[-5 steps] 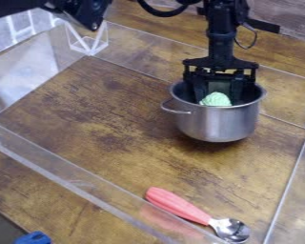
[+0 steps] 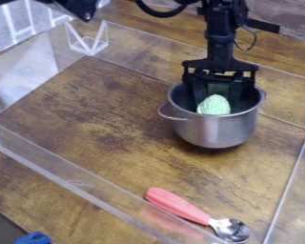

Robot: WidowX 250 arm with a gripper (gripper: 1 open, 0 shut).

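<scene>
My black gripper (image 2: pixel 216 84) reaches down from the top into a steel pot (image 2: pixel 209 130) on the right of the wooden surface. A pale green object (image 2: pixel 213 104), like a cabbage, is inside the pot between or just below the fingers. The fingertips are mostly hidden by the pot and the object, so their hold is hard to see, though they appear closed on it.
A spoon with a pink handle (image 2: pixel 175 204) lies at the front right. A blue object (image 2: pixel 33 237) is at the bottom left corner. Clear plastic walls edge the workspace. The left and middle surface is free.
The pot sits very slightly lower in view, and a little more of the green object shows. The gripper has barely moved.
</scene>
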